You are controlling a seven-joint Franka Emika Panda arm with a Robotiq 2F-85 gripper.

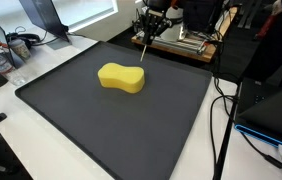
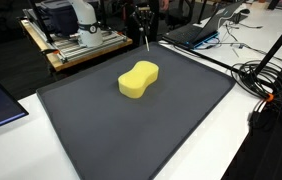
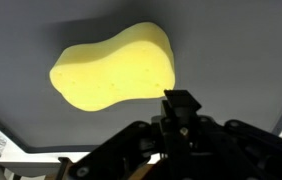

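Observation:
A yellow sponge (image 1: 121, 77), narrowed in the middle, lies flat on the dark grey mat (image 1: 101, 120). From exterior view 2 the same sponge (image 2: 139, 79) shows toward the mat's far half. My gripper (image 1: 149, 37) is above the mat's far edge, apart from the sponge. A thin pale stick (image 1: 143, 51) points down from its fingers, and this stick (image 2: 147, 42) also shows in exterior view 2. The wrist view has the sponge (image 3: 116, 68) beside and beyond the shut black gripper; the stick's grip is hard to make out there.
A wooden-edged stand (image 1: 186, 42) with metal rails stands behind the mat. Dark cables (image 2: 256, 75) run along the table beside it. Much of the near half of the mat is bare.

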